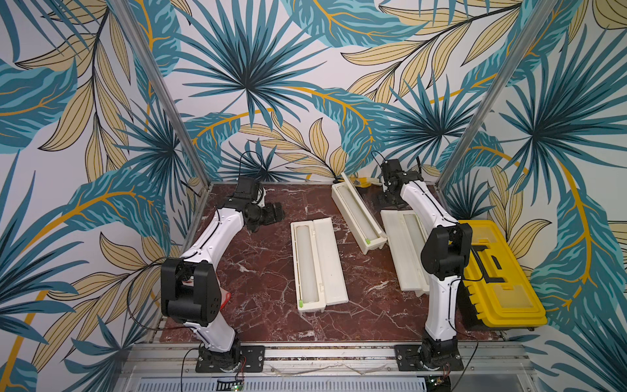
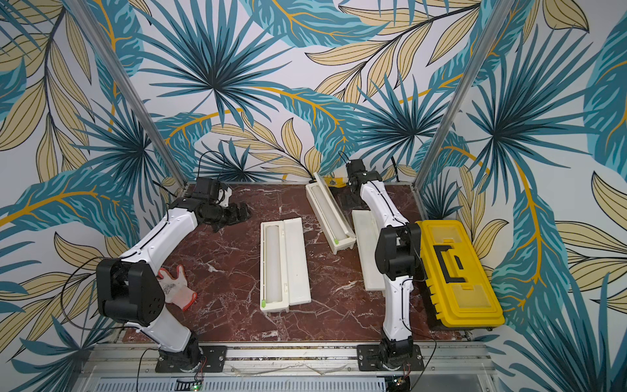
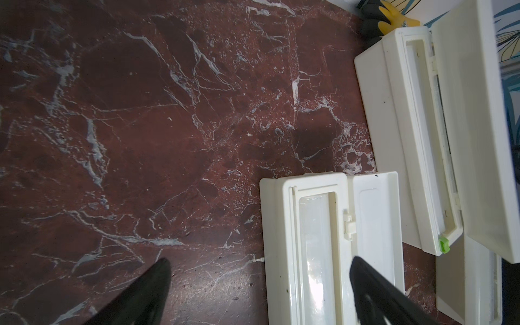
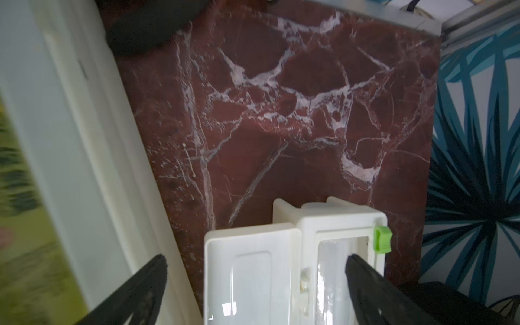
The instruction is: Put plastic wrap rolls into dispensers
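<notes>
Three white dispensers lie on the marble table: the left dispenser [image 1: 307, 264] with lid open flat and a roll inside, the middle dispenser [image 2: 329, 215] with its lid [image 3: 471, 124] raised, and the right dispenser [image 1: 405, 251], partly behind my right arm. My left gripper [image 1: 269, 215] is open and empty at the back left, over bare table, the left and middle dispensers to its right. My right gripper is open at the back right, beside the middle dispenser's raised lid, above the end of the right dispenser; nothing is held.
A yellow toolbox [image 2: 460, 274] stands at the right edge. A red-and-white glove [image 2: 177, 287] lies at the left, and yellow-and-black gloves [image 3: 390, 19] behind the middle dispenser. The back-left and front middle of the table are clear.
</notes>
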